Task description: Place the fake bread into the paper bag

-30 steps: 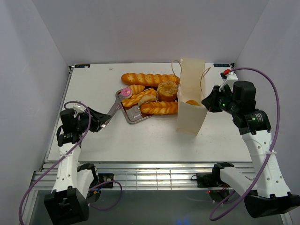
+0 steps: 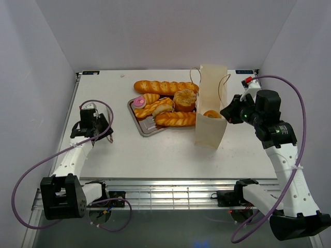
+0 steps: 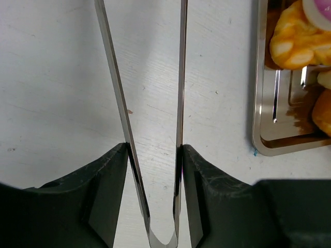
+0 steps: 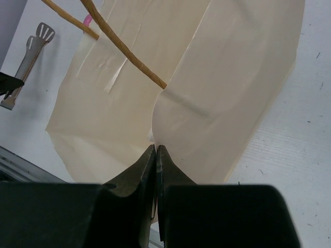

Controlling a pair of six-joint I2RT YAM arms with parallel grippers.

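A cream paper bag stands upright and open at the right of the table. One piece of fake bread shows inside it. My right gripper is shut on the bag's side wall, near its top edge. At the left, metal tongs lie between the fingers of my left gripper. Its fingertips are part way apart and bear on the tongs' two spread arms from outside. More fake bread sits on a metal tray: a braided loaf, a round loaf and a pink-topped piece.
A long baguette lies behind the tray, its right end close to the bag. Two bag handles rise over the opening. The table's front and the area between the left gripper and the tray are clear.
My left gripper has drawn back leftward from the tray with the tongs. The tongs have swung from slanting toward the tray to lying nearly front to back. The right arm has hardly moved.
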